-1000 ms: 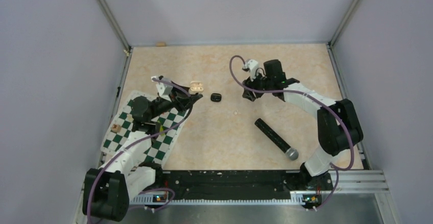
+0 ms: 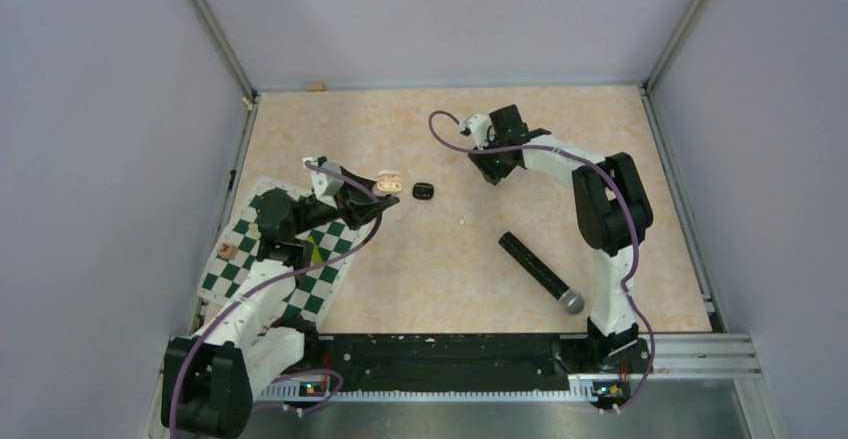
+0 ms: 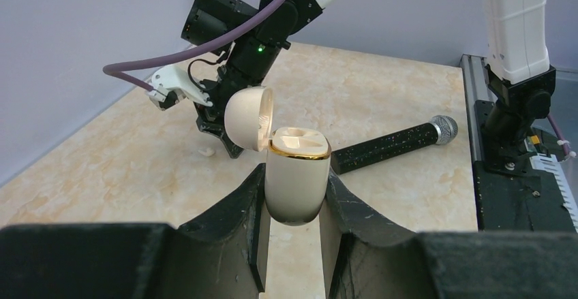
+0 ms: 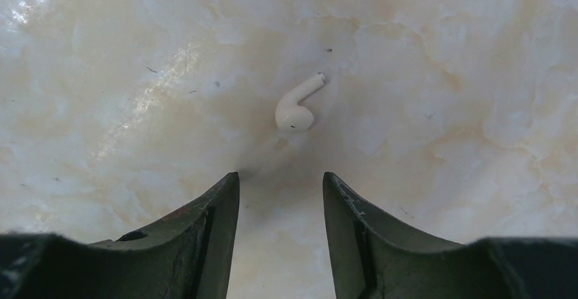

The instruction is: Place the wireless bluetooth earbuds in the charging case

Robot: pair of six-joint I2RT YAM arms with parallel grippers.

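My left gripper is shut on the cream charging case (image 3: 297, 176), which has a gold band round its rim. The lid (image 3: 247, 118) stands open, and the inner tray faces up; whether its wells hold anything is hard to tell. From above, the case (image 2: 388, 186) shows just past the left fingertips. On the bare table, a white earbud (image 4: 294, 112) lies ahead of my right gripper, whose fingers are apart with nothing between them. The top view also has a small white earbud (image 2: 461, 221) on the table, nearer the front than the right gripper (image 2: 490, 176).
A small black case (image 2: 423, 191) sits between the two grippers. A black microphone (image 2: 540, 271) lies to the front right. At the left, a green checkered board (image 2: 325, 277) is partly under the left arm. The front middle of the table is clear.
The right arm has swung left and its gripper has shifted towards the back. My left gripper, with the case in it, has moved slightly right and towards the front.
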